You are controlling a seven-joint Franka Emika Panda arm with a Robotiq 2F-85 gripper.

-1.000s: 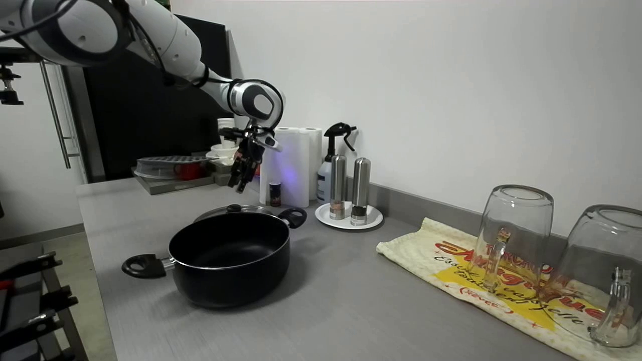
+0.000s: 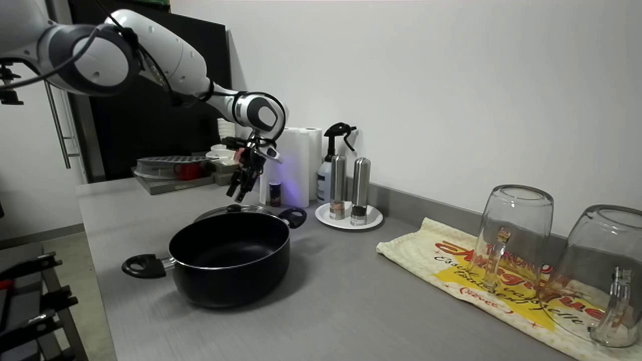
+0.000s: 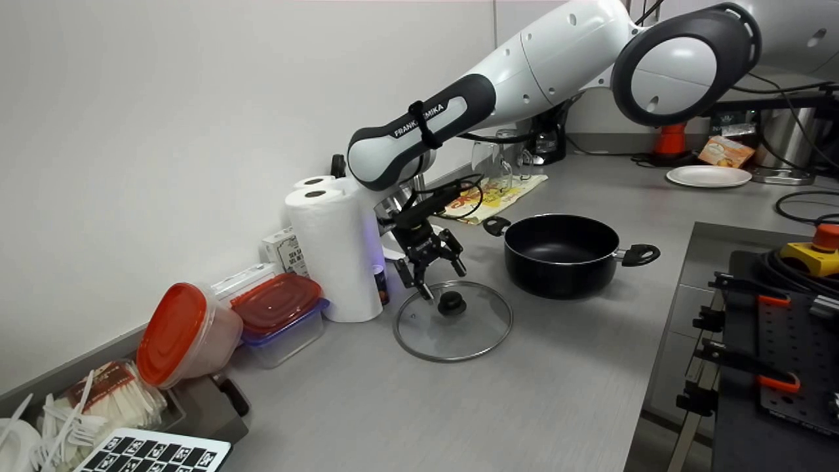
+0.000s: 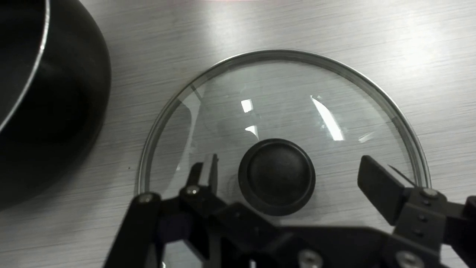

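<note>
A round glass lid (image 3: 480, 334) with a metal rim lies flat on the grey counter, knob up. Its black knob (image 4: 277, 176) shows between the two fingers of my gripper in the wrist view. The fingers stand wide open, and neither finger touches the knob. From the side, my gripper (image 3: 440, 282) hangs just above the lid, tilted. Beside the lid stands a black two-handled pot (image 3: 562, 267), uncovered and empty inside. In exterior view 1 the pot (image 2: 231, 277) hides most of the lid.
Paper towel rolls (image 3: 334, 252) and a small dark jar (image 3: 381, 283) stand close to the gripper on the wall side. A white plate (image 2: 374, 220) carries two grinders. Glass mugs (image 2: 511, 240) sit on a cloth. The counter's front stretch is clear.
The arm has come down, and my gripper is lower, nearer the lid. The pot and the lid have stayed in place.
</note>
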